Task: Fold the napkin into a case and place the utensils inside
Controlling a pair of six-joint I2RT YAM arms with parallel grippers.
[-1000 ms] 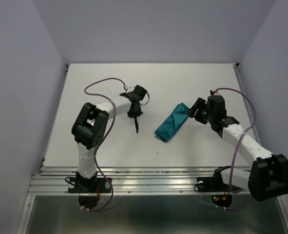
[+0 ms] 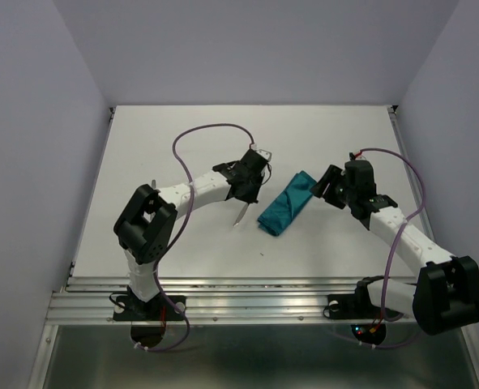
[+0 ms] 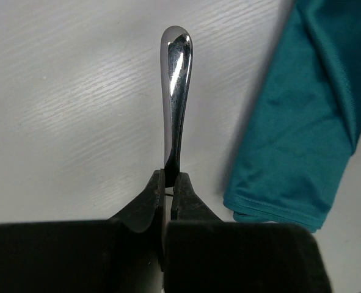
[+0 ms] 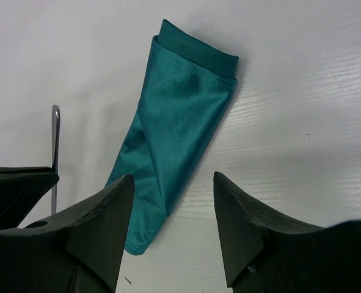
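Observation:
A shiny metal utensil sticks out of my left gripper, which is shut on it; the handle shows and the other end sticks out at the front. From above, the utensil slants down from the left gripper, just left of the napkin. The teal napkin lies folded into a narrow diagonal strip, with a slanting fold across its upper layer. My right gripper is open beside the napkin's far right end, its two fingers apart with nothing between them. The left gripper also enters the right wrist view, holding the utensil.
Bare white table surrounds the napkin on most sides. A small dark speck lies near the front, below the napkin. Beside the left arm's elbow a small pale tip shows, mostly hidden.
My left arm has moved to the right, bringing the utensil closer to the napkin and tilting it. The napkin lies still, and the right arm looks unmoved.

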